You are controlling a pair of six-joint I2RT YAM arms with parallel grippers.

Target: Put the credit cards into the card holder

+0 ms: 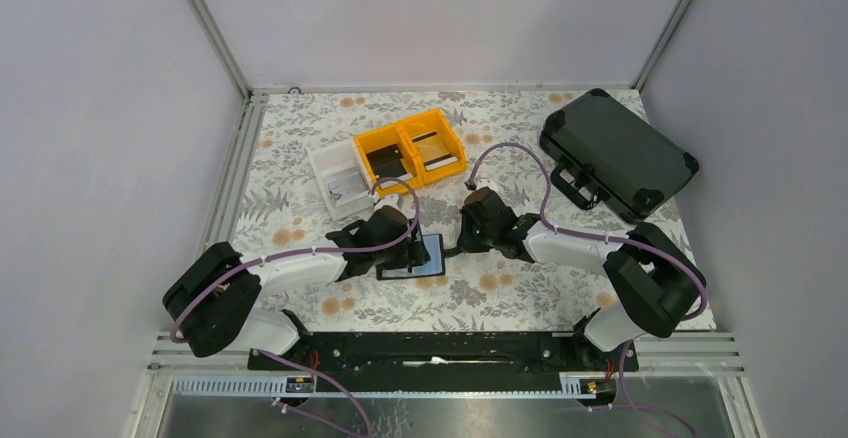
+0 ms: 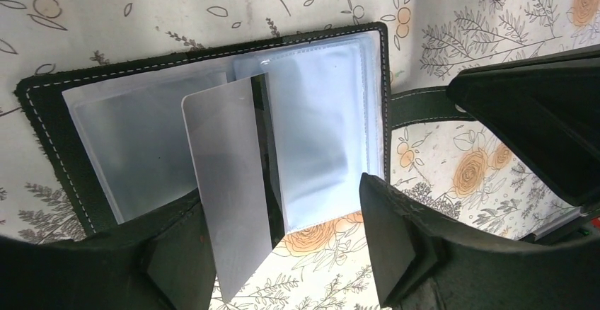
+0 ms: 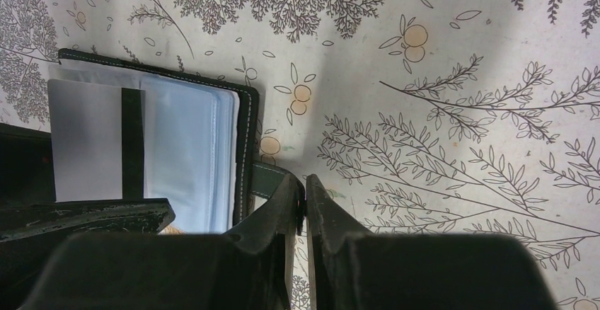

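The dark-edged card holder [image 2: 64, 140] lies spread on the table with its clear sleeves up. Over them a grey credit card [image 2: 230, 175] with a black stripe stands tilted, leaning by the left finger of my left gripper. That gripper is open, with a wide gap between the card and its other finger. The right wrist view shows the same card [image 3: 88, 144] raised in front of the sleeves, its lower edge hidden by the left gripper. My right gripper is shut on the holder's strap [image 3: 269, 179].
Behind the holder stand a white tray [image 1: 320, 173] and a yellow two-part tray [image 1: 411, 150] with cards in it. A dark case [image 1: 620, 148] sits at the back right. Free tablecloth surrounds the holder's front.
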